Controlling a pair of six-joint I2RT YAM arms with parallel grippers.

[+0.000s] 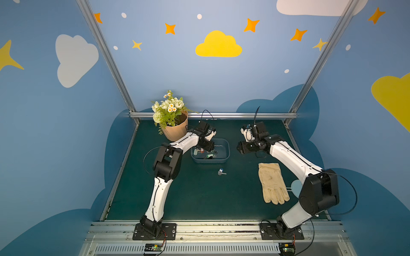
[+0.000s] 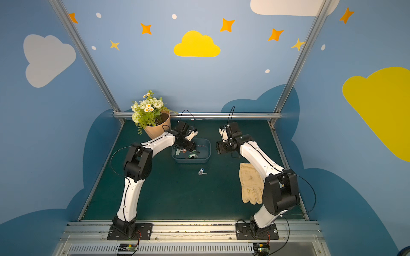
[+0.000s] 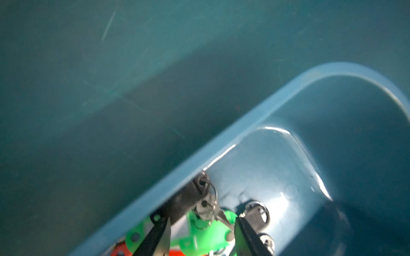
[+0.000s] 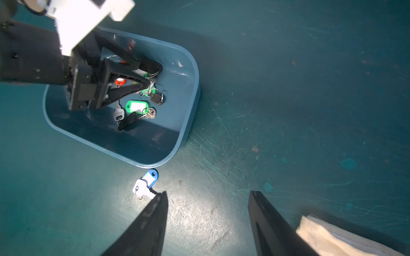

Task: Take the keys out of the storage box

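Note:
A blue storage box (image 4: 188, 119) holds several keys with green, red and black tags. My left gripper is down inside it over the tangled keys, fingers apart around a green tag (image 3: 207, 241); whether it grips anything is unclear. A key with a blue tag (image 4: 149, 179) lies on the table outside the box, toward the front. My right gripper hangs above the table to the box's right, open, with nothing between its fingers.
A flower pot (image 1: 173, 132) stands behind and left of the box. A beige glove (image 1: 273, 183) lies at the front right. The front middle of the table (image 1: 205, 196) is clear.

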